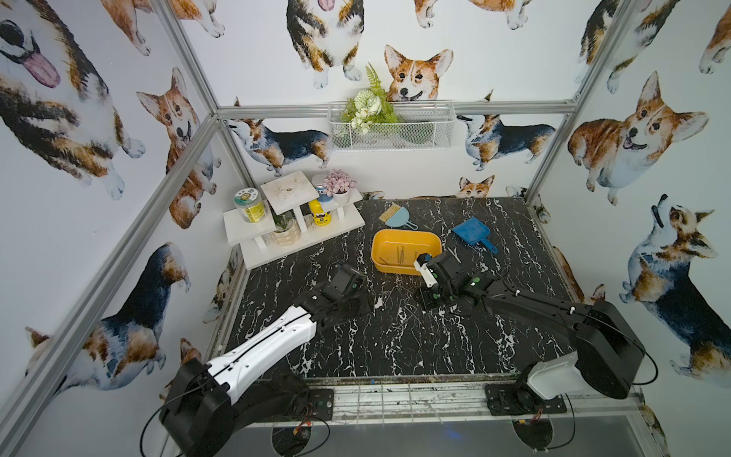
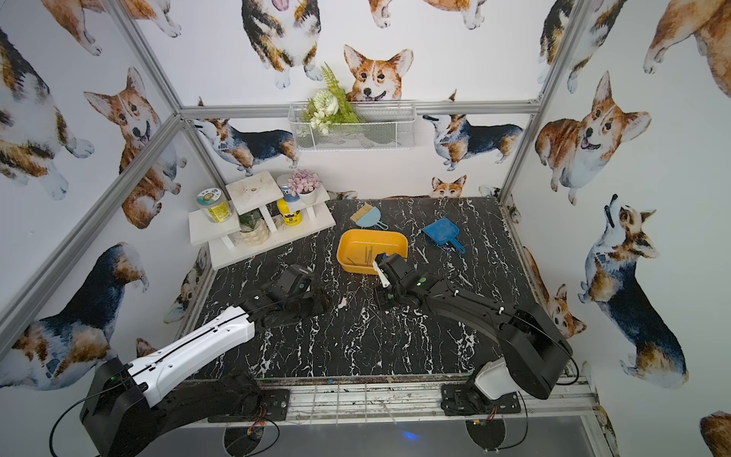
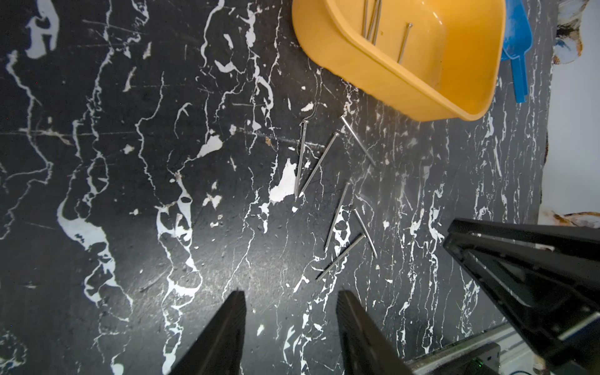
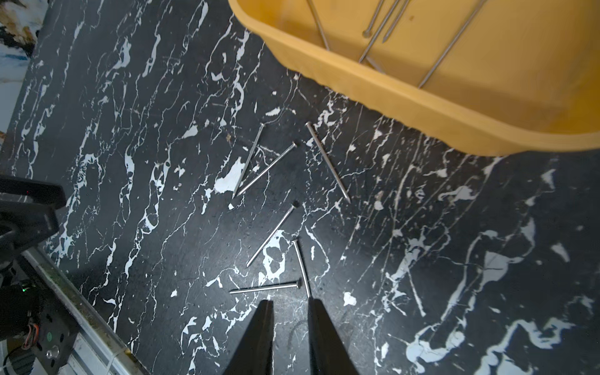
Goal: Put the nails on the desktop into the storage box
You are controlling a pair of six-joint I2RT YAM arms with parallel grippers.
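Several thin nails lie scattered on the black marbled desktop in front of the yellow storage box (image 1: 386, 267). In the left wrist view, a pair of nails (image 3: 318, 162) sits close together beside a white patch. The right wrist view shows a nail (image 4: 328, 162) near the box wall and a flat-lying nail (image 4: 265, 288) close to my right gripper. That gripper is part open above the desk, with no nail between its fingers. My left gripper is part open and empty over bare desktop. More nails (image 4: 453, 45) rest inside the box.
Behind the box are a small light blue brush with tan bristles (image 1: 398, 217) and a darker blue dustpan (image 1: 473, 231). A white shelf (image 1: 304, 240) with jars and plants stands at the back left. Both arms come close to each other before the box.
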